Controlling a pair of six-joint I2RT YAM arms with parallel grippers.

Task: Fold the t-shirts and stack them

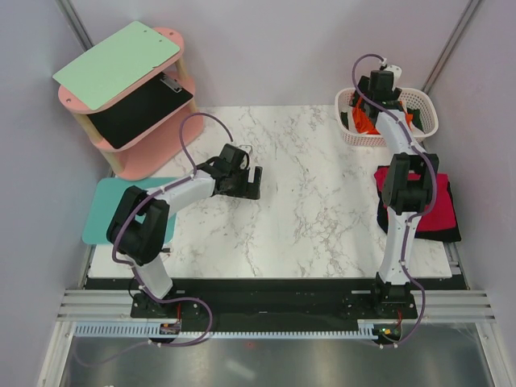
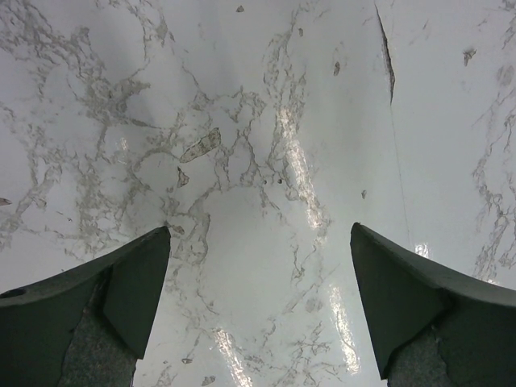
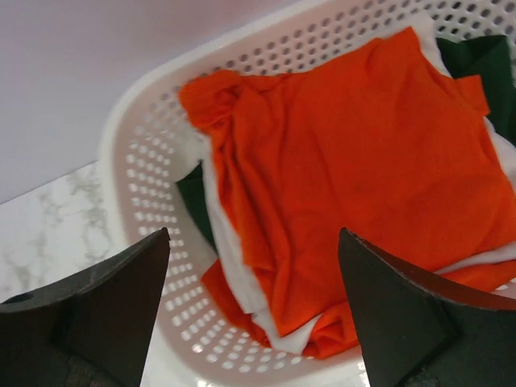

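An orange shirt [image 3: 347, 153] lies crumpled on top of white and dark green cloth in the white basket [image 1: 429, 129] at the back right. My right gripper hangs open over the basket, the orange cloth below and between its fingers but not gripped. In the top view the right arm hides part of the basket. On the right side of the table, a folded red shirt [image 1: 441, 211] rests on black cloth [image 1: 439, 235]. Open and empty, my left gripper is above bare marble tabletop left of centre.
A pink shelf unit [image 1: 145, 157] with a green top [image 1: 121, 63] stands at the back left. In front of it lies a teal board [image 1: 109, 211], partly under the left arm. The table's middle [image 1: 302, 210] is clear.
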